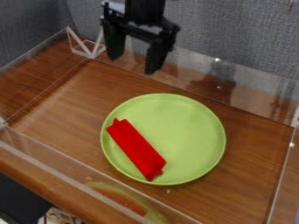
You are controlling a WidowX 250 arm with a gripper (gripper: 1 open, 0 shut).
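My black gripper (135, 44) hangs at the top centre, above the back of the wooden table, its two fingers spread wide with nothing visible between them. A green plate (191, 137) lies in the front middle of the table. On its left part rests a long red block (135, 149), lying diagonally toward the plate's front.
Clear panels edge the wooden table (70, 96), with a white wire frame (84, 45) at the back left. A yellowish curved shape (122, 194) shows behind the front panel. The table's left side is clear.
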